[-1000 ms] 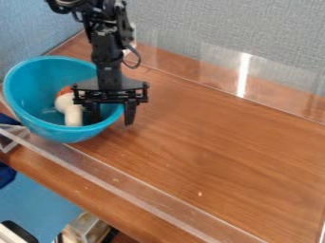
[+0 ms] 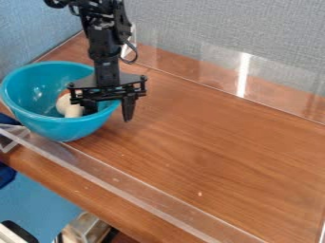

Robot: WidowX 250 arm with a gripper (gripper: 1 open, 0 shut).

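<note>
My black gripper (image 2: pixel 108 98) is lowered over the right part of a teal bowl (image 2: pixel 38 109) at the left of the wooden table. A pale, rounded object (image 2: pixel 71 107) sits inside the bowl at the gripper's left side, partly hidden by it. The fingers reach down at the bowl's right rim, and what is between them is too dark and small to tell.
The wooden table (image 2: pixel 216 152) is clear to the right, with clear strips along its front and back edges and a grey wall behind. A dark blue item and some pale objects lie off the table at the lower left.
My gripper has shifted slightly left. The pale object is now more hidden behind it, and its red part no longer shows clearly.
</note>
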